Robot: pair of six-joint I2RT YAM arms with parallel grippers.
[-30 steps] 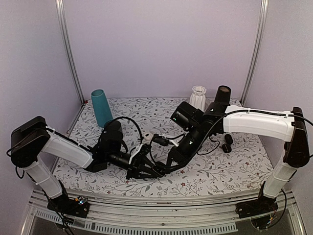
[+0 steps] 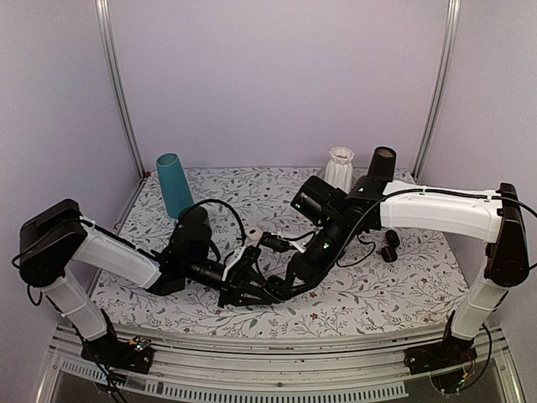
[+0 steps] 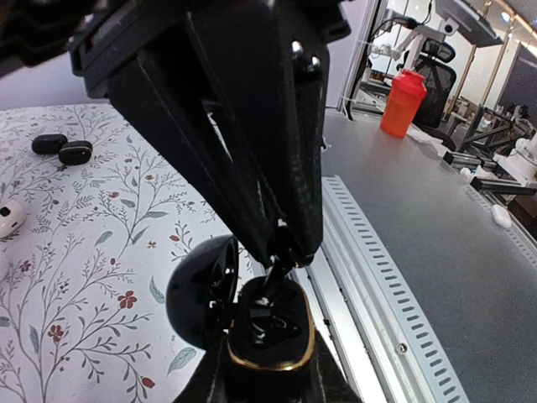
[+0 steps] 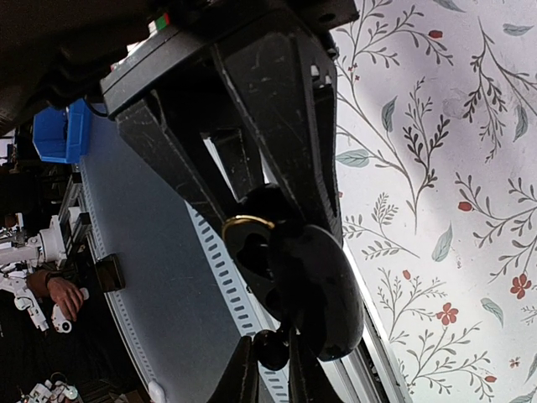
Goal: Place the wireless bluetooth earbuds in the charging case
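The black charging case (image 3: 270,332) with a gold rim is held in my left gripper (image 2: 270,295), which is shut on it. Its glossy rounded lid (image 4: 315,290) stands open to one side. My right gripper reaches down to the case opening, shut on a small black earbud (image 4: 271,348). In the left wrist view the earbud's thin dark end (image 3: 273,281) is at the opening; how deep it sits cannot be told. Dark parts inside the case are hard to make out. From above, both grippers meet low over the table's front middle, hiding the case.
Two small black objects lie on the patterned table at the right side. A teal cup (image 2: 174,185), a white vase (image 2: 340,168) and a dark cup (image 2: 382,164) stand at the back. A small white object (image 2: 253,235) lies behind the grippers.
In the top view, the right arm has shifted very slightly toward the left and front over the last second. The left arm appears still.
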